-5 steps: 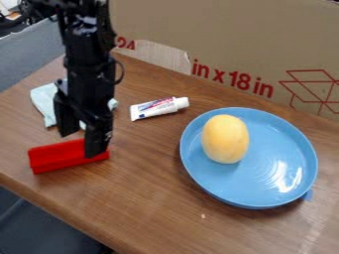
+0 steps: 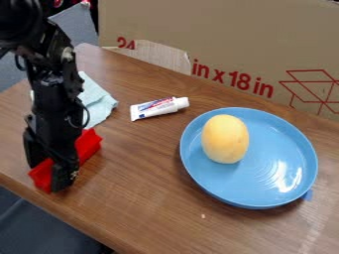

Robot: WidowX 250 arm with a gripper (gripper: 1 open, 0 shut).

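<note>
The black gripper (image 2: 54, 149) is low at the left of the table, right over a red box-like object (image 2: 85, 144), which its fingers partly hide. Whether the fingers are closed on it cannot be made out. A blue plate (image 2: 276, 179) on the right holds a yellow oval object (image 2: 225, 139). A white toothpaste tube (image 2: 159, 107) lies above and to the left of the plate. A pale blue cloth (image 2: 94, 99) lies behind the arm.
A large cardboard box (image 2: 225, 40) stands along the back of the wooden table (image 2: 153, 198). The table's middle front is bare, and its edge runs along the lower left.
The gripper has moved down and leftward onto the red object. That object has turned, now slanting more steeply toward the upper right.
</note>
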